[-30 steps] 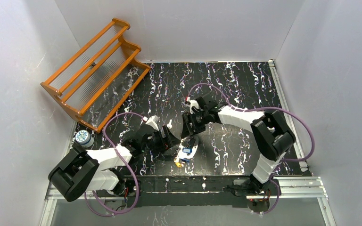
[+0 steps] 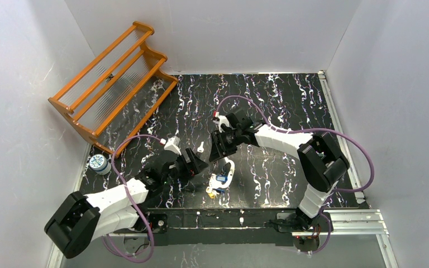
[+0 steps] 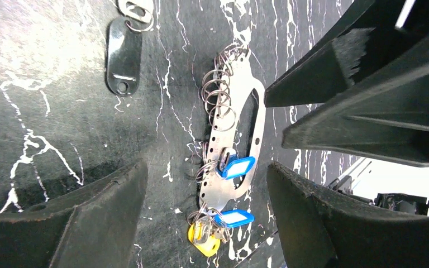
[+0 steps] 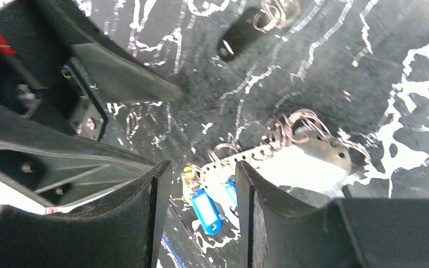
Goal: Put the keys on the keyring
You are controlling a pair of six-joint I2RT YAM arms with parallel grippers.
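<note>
A pale metal plate with a row of holes and several wire rings lies on the dark marbled table. Two blue tags and a yellow tag hang by its near end. Apart from it lies a black tag with a ring and a small metal piece, partly cut off by the left wrist view's edge. My left gripper is open above the plate, its fingers wide apart. My right gripper is also open, with a narrower gap. Nothing shows held in either.
The two grippers stand close together, tips nearly meeting in the top view. A wooden rack leans at the back left, and a round white-and-blue tin sits at the left edge. Table space at the back and right is bare.
The right gripper has moved left from a second ago. The left gripper has drawn slightly left.
</note>
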